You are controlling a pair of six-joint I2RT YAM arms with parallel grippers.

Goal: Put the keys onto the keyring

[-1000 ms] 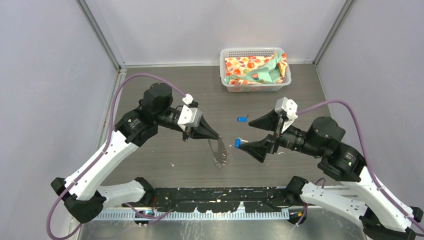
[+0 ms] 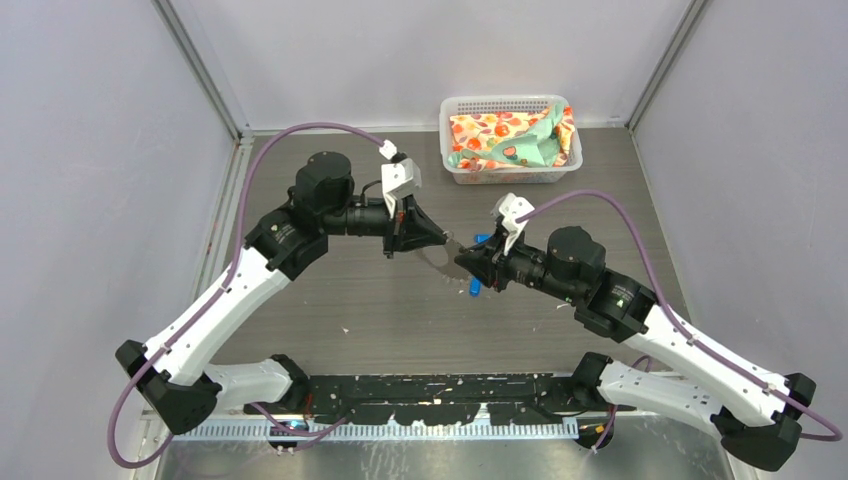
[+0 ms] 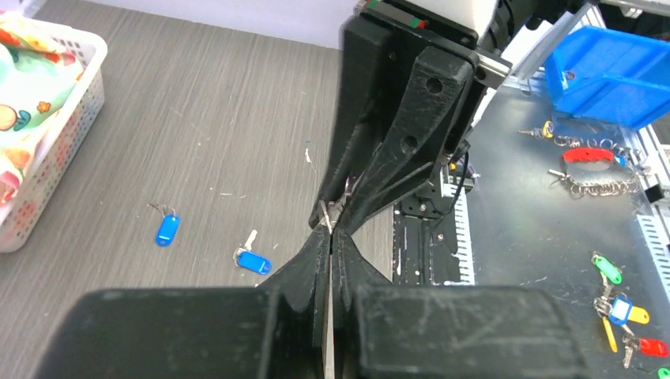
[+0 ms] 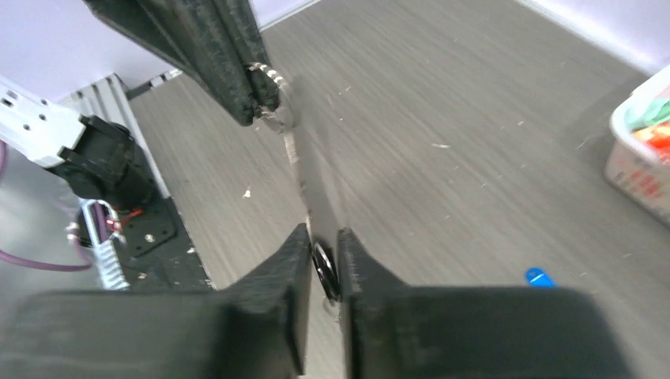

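My left gripper (image 2: 442,237) is shut on a thin metal keyring (image 2: 440,255) with small rings along its edge, which hangs between both grippers. In the left wrist view, my right gripper is at the keyring's far end, its fingers close around it; whether they grip it is unclear. The right wrist view is blurred at the fingertips. Two blue-tagged keys (image 3: 253,261) (image 3: 167,228) lie on the grey floor; in the top view they are partly hidden by the right arm.
A white basket (image 2: 510,175) with patterned cloth stands at the back. A blue bin (image 3: 604,75) and several coloured keys and tools lie on the metal surface outside the grey floor. The left and front floor is clear.
My left gripper has moved toward the back and slightly right with the keyring. My right gripper has moved left to the keyring and narrowed from wide open.
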